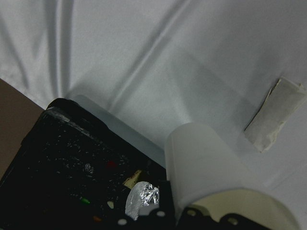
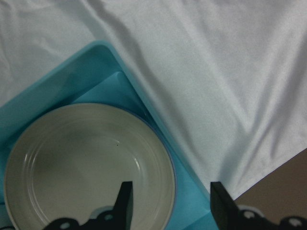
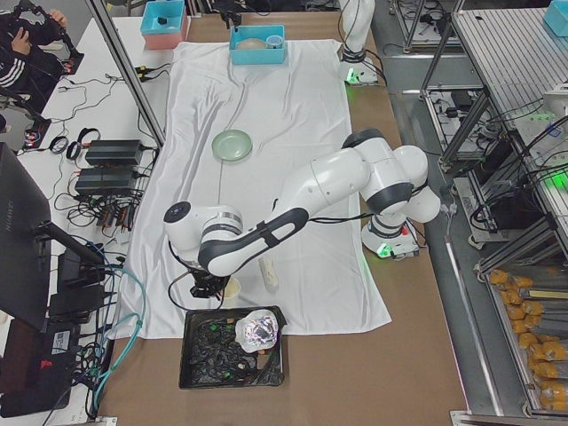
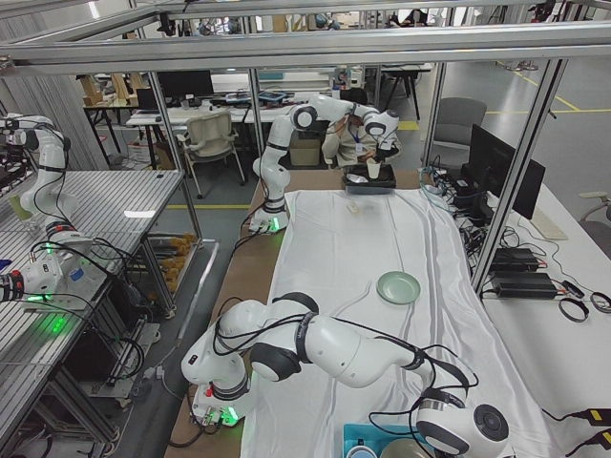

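A white cup (image 1: 206, 158) fills the lower middle of the left wrist view, with my left gripper (image 3: 213, 293) shut on it, beside a black tray (image 3: 200, 351) holding crumpled foil (image 3: 256, 329) and scraps. My right gripper stands open over a blue bin (image 2: 96, 57), where a cream plate (image 2: 88, 158) lies; a small blue-white container (image 3: 273, 42) also sits in that bin. A green plate (image 3: 232, 145) lies on the white cloth.
A pale flat packet (image 1: 276, 112) lies on the cloth near the tray. The cloth (image 3: 284, 106) is mostly clear between the arms. Brown table (image 3: 328, 382) shows around it.
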